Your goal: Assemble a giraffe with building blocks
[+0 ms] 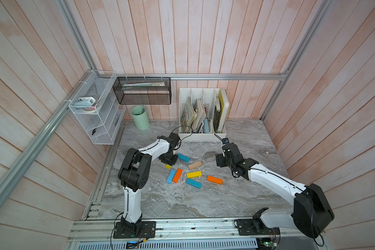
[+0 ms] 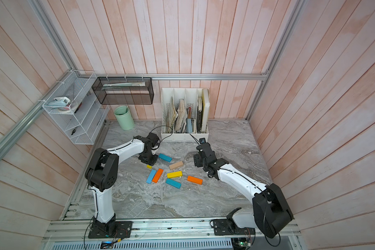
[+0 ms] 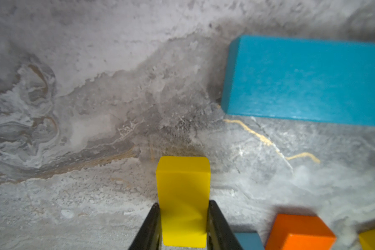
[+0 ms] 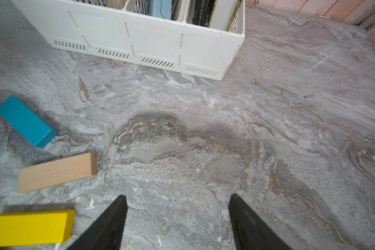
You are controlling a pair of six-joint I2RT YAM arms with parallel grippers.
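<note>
In the left wrist view, my left gripper is shut on a yellow block [image 3: 183,183], its fingers [image 3: 155,216] against the two long sides. From the top left view, only a small end of that block shows under the gripper. Several more blocks lie flat on the table: a blue block [image 1: 183,158], a light wood block [image 1: 194,165], a second yellow block [image 1: 194,174], a light blue block [image 1: 170,175] beside an orange block [image 1: 177,175], another blue block [image 1: 193,183] and another orange block [image 1: 215,180]. My right gripper stands open and empty above bare table.
A white file holder [image 4: 154,50] with books stands at the back, a green bin [image 1: 140,120] to its left. Wire shelves [image 1: 100,120] occupy the left wall. Bare marble table [image 4: 295,137] stretches to the right of the blocks.
</note>
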